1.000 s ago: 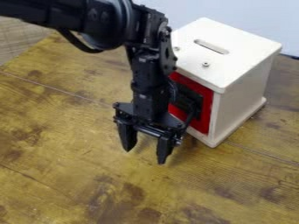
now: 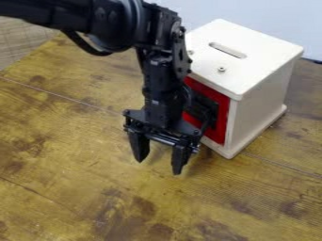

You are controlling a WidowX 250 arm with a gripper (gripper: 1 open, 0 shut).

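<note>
My black gripper (image 2: pixel 158 156) points down just above the wooden table, left of a white wooden box (image 2: pixel 262 85). Its two fingers stand apart with nothing visible between them. The box has a slot and a small knob on top and a red panel (image 2: pixel 217 131) on the side facing me, with a dark fitting on it, partly hidden behind my arm.
The wooden table (image 2: pixel 70 179) is bare to the left and in front of the gripper. A pale wall rises behind the box. A woven tan surface shows at the top left.
My gripper has shifted very slightly to the right, its fingers still apart. The box has not moved.
</note>
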